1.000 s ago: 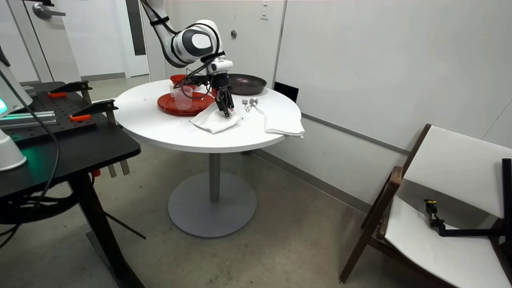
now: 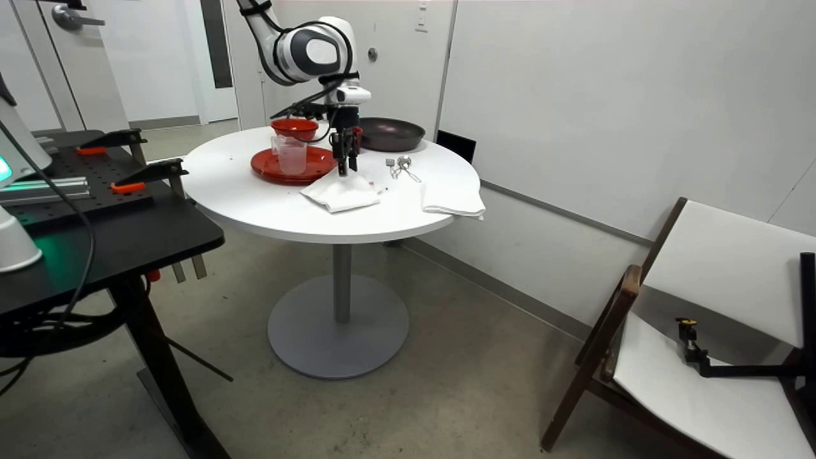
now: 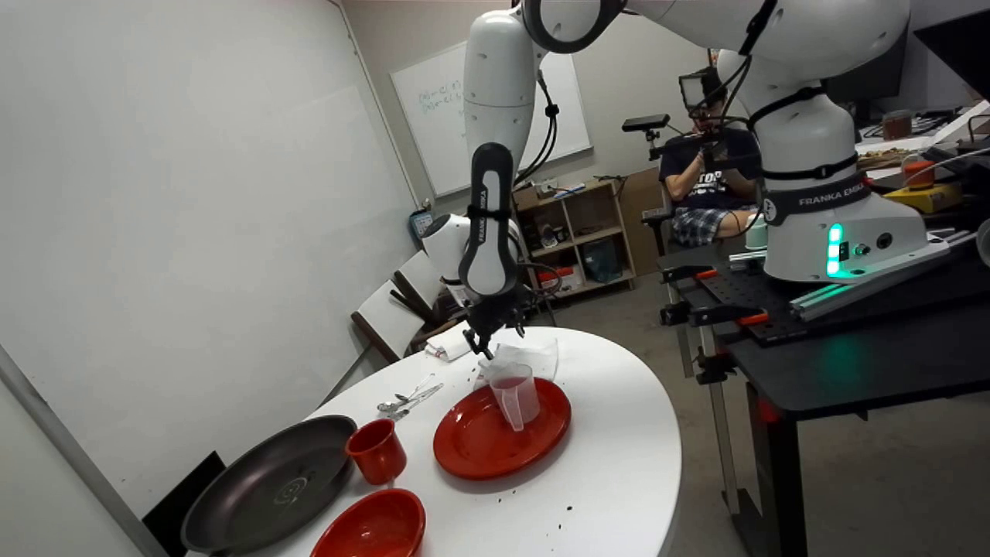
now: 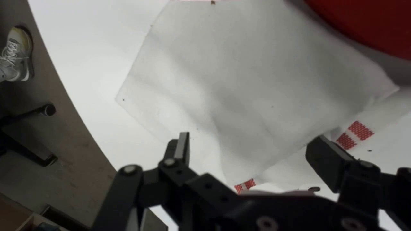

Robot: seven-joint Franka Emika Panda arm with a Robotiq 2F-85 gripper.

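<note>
A white cloth napkin (image 4: 246, 77) with red-checked edging (image 4: 361, 130) lies creased on the white table beside the red plate (image 2: 294, 167). Above its edge, my gripper points down with its fingers spread apart. In the wrist view one dark finger (image 4: 181, 150) is at the left and the other at the right, and the cloth between them lies on the table, not pinched. From the first exterior side, the gripper (image 2: 348, 167) stands just over the back of the napkin (image 2: 344, 197). Whether the fingertips touch the cloth, I cannot tell.
A clear measuring cup (image 3: 516, 394) stands on the plate. Nearby are a red bowl (image 3: 376, 529), a red mug (image 3: 377, 451), a dark pan (image 3: 274, 487) and metal utensils (image 2: 401, 166). A second folded napkin (image 2: 452, 200) lies at the table's right edge.
The gripper has risen and shifted a little left, swinging from a slant to nearly upright. The napkin's right side now looks slightly different and flatter.
</note>
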